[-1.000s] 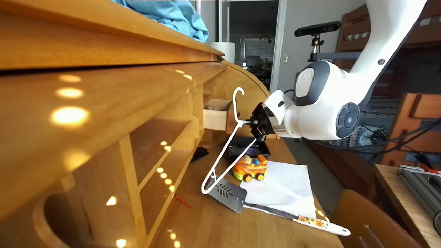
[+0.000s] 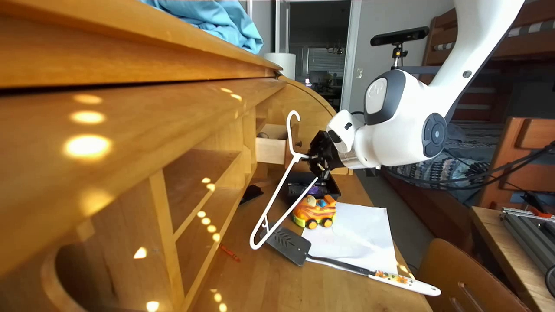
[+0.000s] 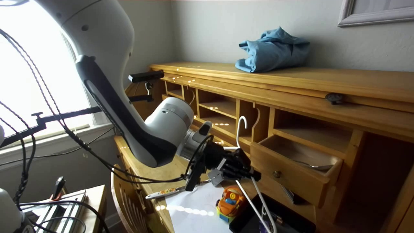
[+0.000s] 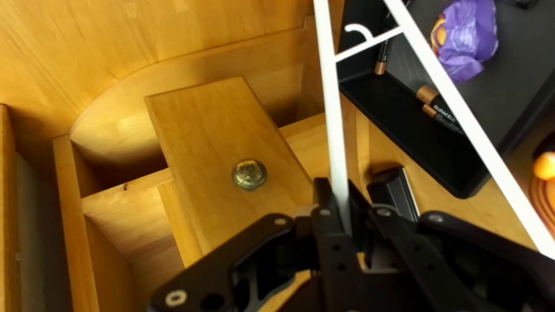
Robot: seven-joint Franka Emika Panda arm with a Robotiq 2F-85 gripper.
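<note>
A white plastic hanger (image 2: 279,191) hangs tilted in the air over the desk, its hook (image 3: 242,121) pointing up. My gripper is shut on one of its bars, which runs up between the black fingers in the wrist view. In exterior view 1 the gripper (image 2: 313,158) meets the hanger just below the hook, while the far corner hangs low over the spatula. From the other side, exterior view 2 has the gripper (image 3: 248,171) in front of the open drawer (image 3: 299,167). The fingers cover the gripped part of the bar.
Below lie a black tray (image 4: 406,140) with batteries and a purple wrapper (image 4: 465,39), an orange toy car (image 2: 315,210), a spatula (image 2: 291,244) and white paper (image 2: 359,231). Wooden cubbies (image 3: 217,105) line the desk's back. Blue cloth (image 3: 273,50) rests on top.
The arm and the gripped hanger have shifted slightly left in exterior view 1, the hanger's lower corner dipping a little. The car, spatula and drawer stay put.
</note>
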